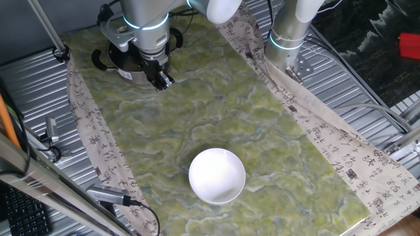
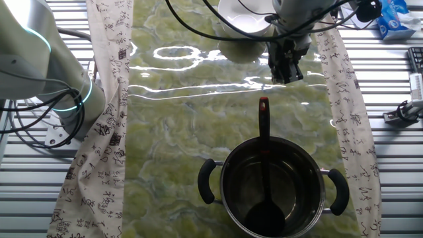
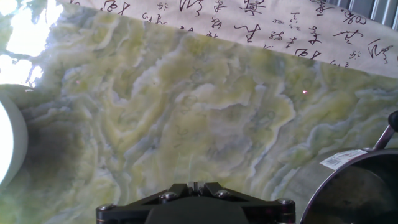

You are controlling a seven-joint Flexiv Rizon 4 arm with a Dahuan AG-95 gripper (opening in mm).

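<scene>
My gripper [image 1: 164, 84] hangs above the green marbled table, beside the pot. In the wrist view the fingertips of the gripper meet, shut with nothing showing between them. A steel pot [image 2: 321, 192] with two black handles holds a black ladle [image 2: 265, 125], whose red-tipped handle rises past the rim. The arm covers part of this pot [image 1: 134, 77] in exterior view 1. A white bowl [image 1: 217, 176], apparently empty, stands apart from the pot; its edge [image 3: 11, 140] enters the wrist view at left.
Cream cloth [image 1: 98, 147] with dark script borders the table on both sides. The base of my arm [image 1: 287, 42] rises at the right edge. A camera [image 1: 108, 195] on a cable sits at lower left. Between pot and bowl the tabletop is clear.
</scene>
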